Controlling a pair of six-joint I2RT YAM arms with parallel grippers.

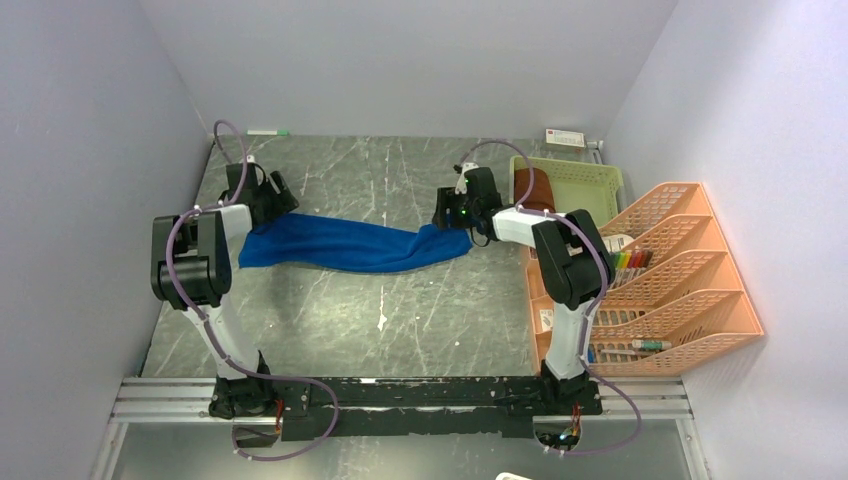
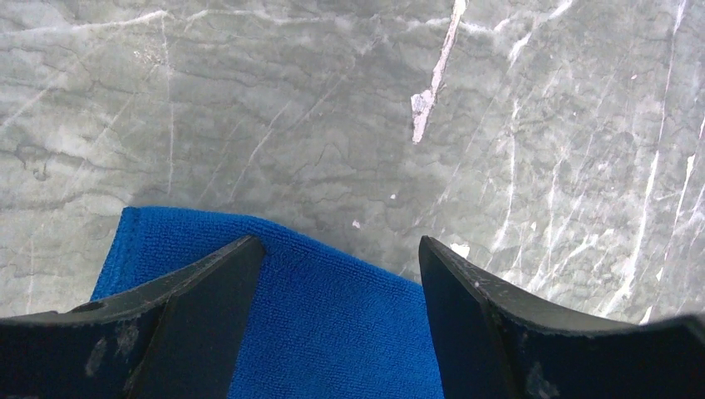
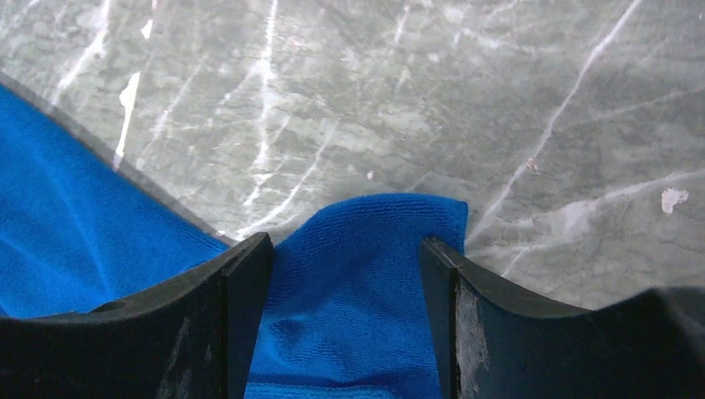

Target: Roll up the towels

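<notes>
A blue towel lies in a long, rumpled strip across the table. Over its far left corner is my left gripper; in the left wrist view its fingers are apart, with the towel's edge running below the gap. My right gripper is at the towel's right end. In the right wrist view its fingers stand wide apart, and a raised fold of towel with its corner lies between and below them. Whether either finger pair touches the cloth I cannot tell.
At the back right, a green basket holds a brown rolled towel. An orange rack with pens stands along the right side. Bare table extends in front of and behind the towel.
</notes>
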